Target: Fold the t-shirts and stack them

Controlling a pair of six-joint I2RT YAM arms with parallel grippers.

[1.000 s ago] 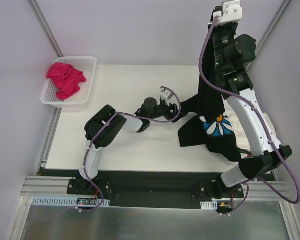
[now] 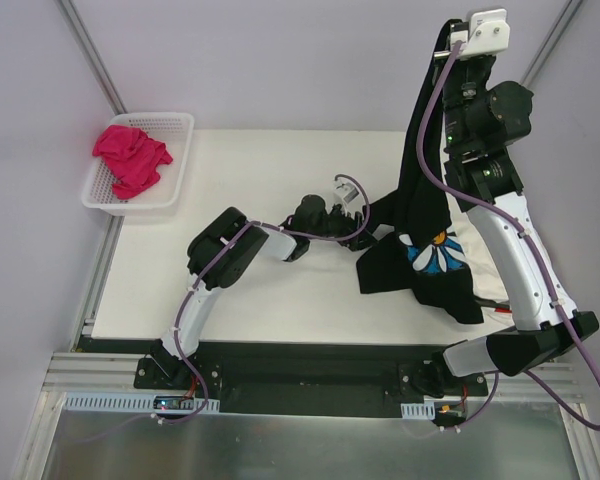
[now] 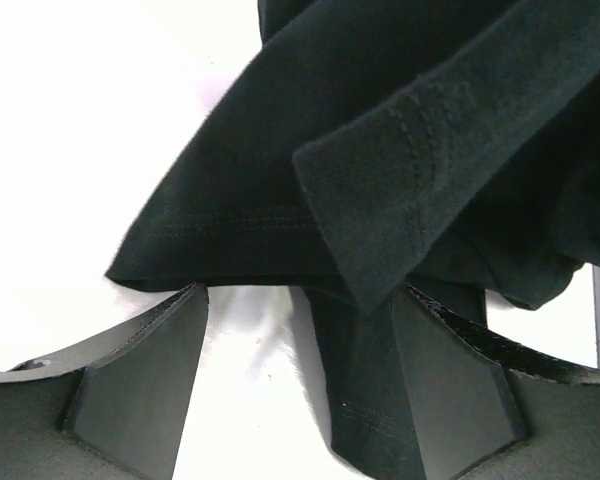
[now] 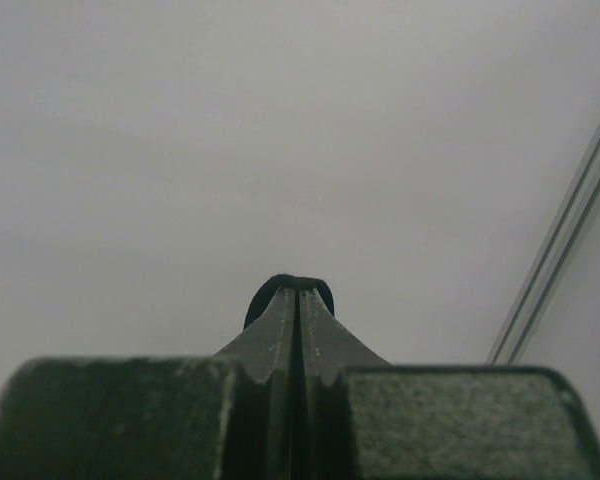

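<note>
A black t-shirt with a daisy print (image 2: 430, 260) hangs from my raised right gripper (image 2: 450, 45), its lower part spread on the white table (image 2: 230, 160). In the right wrist view that gripper is shut, with a bit of dark cloth showing at its tips. My left gripper (image 2: 360, 225) is low at the shirt's left edge; in the left wrist view its fingers (image 3: 140, 380) stand open around folds of black cloth (image 3: 230, 200).
A white basket (image 2: 175, 190) holding a crumpled red cloth (image 2: 130, 160) sits at the back left. White fabric (image 2: 480, 250) lies under the right arm. The table's middle and left are otherwise clear.
My left gripper has moved right and slightly down to the black shirt. The raised right gripper has shifted a little to the right.
</note>
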